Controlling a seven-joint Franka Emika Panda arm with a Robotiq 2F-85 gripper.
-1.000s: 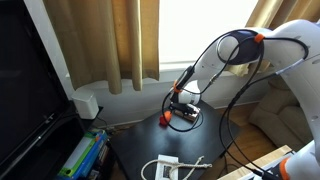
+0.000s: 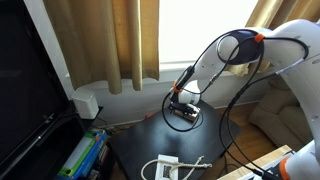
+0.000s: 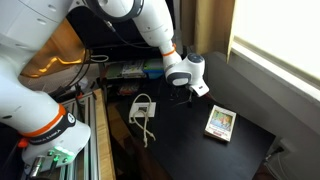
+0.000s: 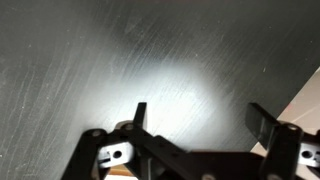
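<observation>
My gripper stands open over the black tabletop, its two dark fingers well apart and only bare, shiny surface showing between them. In exterior view 2 the gripper hangs low near the far part of the table. From the other side, in exterior view 1, cables partly cover the gripper. No red object shows in any current view.
A box with a picture on it lies on the table. A white cord lies by a white plate. Colourful boxes stand left of the table, and curtains hang behind. The table's middle is clear.
In exterior view 1 a red object near the gripper went out of sight. My arm looks almost still.
</observation>
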